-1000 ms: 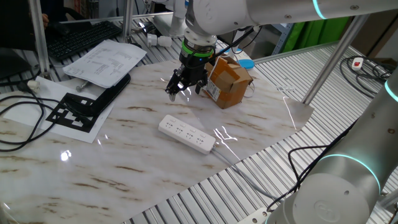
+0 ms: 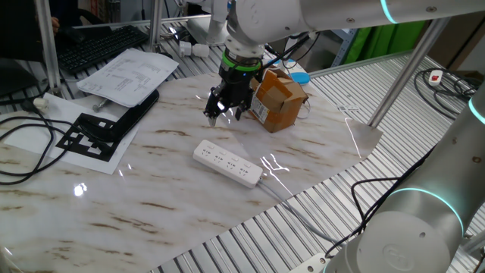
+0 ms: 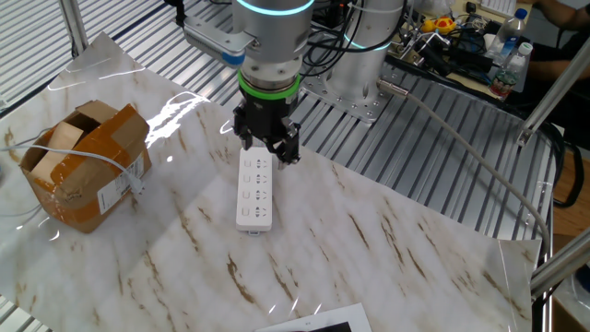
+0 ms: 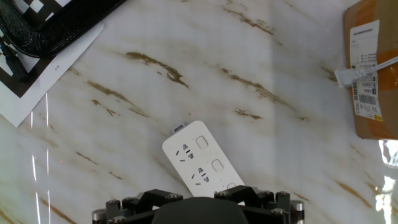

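Note:
A white power strip [image 2: 227,163] with several sockets lies flat on the marble-patterned table [image 2: 151,205]; its grey cable runs off toward the table's edge. My black gripper [image 2: 225,119] hangs above the table, behind the strip in exterior view 1, and is open, with a gap between its fingertips and nothing held. In exterior view 2 the gripper [image 3: 268,151] overlaps the far end of the strip [image 3: 254,198]. The wrist view shows one end of the strip [image 4: 199,152]; the rest is hidden under the gripper.
An open cardboard box [image 2: 279,102] stands close beside the gripper, with a white cable plug [image 3: 136,184] hanging over it. A marker sheet [image 2: 79,144] with a black frame-like object [image 2: 136,117] and papers [image 2: 127,76] lie to the left. The front of the table is clear.
My gripper's fingertips sit slightly lower and seem a little closer together than before. The power strip and box have not moved.

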